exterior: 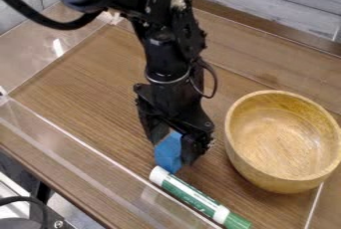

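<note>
My black gripper (173, 133) hangs from the arm near the middle of the view, open, lowered over a small blue object (168, 153) on the wooden table. The fingers come down around the top of the blue object, which is partly hidden by them. Whether they touch it I cannot tell.
A wide wooden bowl (280, 141) stands just right of the gripper. A white and green tube (193, 198) lies in front of the blue object. The table (74, 104) is bare to the left, with a clear plastic edge along its front left.
</note>
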